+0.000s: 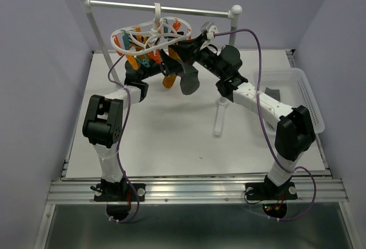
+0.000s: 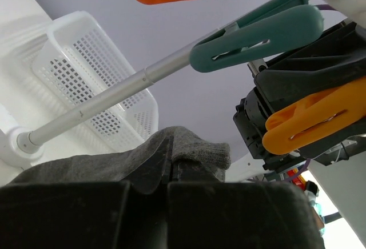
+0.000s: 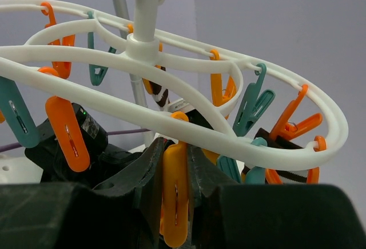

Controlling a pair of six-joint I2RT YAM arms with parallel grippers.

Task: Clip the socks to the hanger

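My left gripper [image 1: 170,64] is shut on a grey sock [image 1: 189,81], which hangs below the hanger's rim. In the left wrist view the sock's edge [image 2: 200,152] sticks up above the fingers, below a teal clip [image 2: 257,39]. The right gripper is shut on an orange clip [image 3: 175,203] on the near side of the round white hanger [image 3: 274,156]. Seen from the left wrist, that clip [image 2: 317,117] lies against the right gripper's black fingers, to the right of the sock and apart from it. A mustard sock [image 1: 170,81] hangs behind the grey one.
More orange and teal clips hang around the ring. The white frame's top bar [image 1: 194,12] spans above. A white basket [image 1: 309,97] with a grey sock [image 1: 273,94] inside stands right. The table's front middle is clear.
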